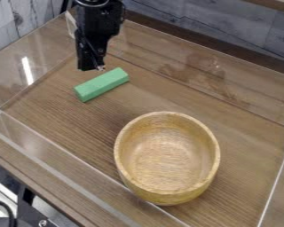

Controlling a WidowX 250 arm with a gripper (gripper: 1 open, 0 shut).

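Observation:
A green rectangular block (102, 85) lies diagonally on the wooden table in the upper left-middle. Above it and a little to its left, my black gripper (90, 64) hangs apart from the block, with nothing visible in its grasp; how far its fingers are apart is hard to tell at this size. A round, pale wooden bowl (167, 156) stands empty at the lower right.
The table (216, 66) is otherwise bare on the right and around the block. Its left front edge runs diagonally at the lower left, with dark cables beyond it. A grey wall is at the upper left.

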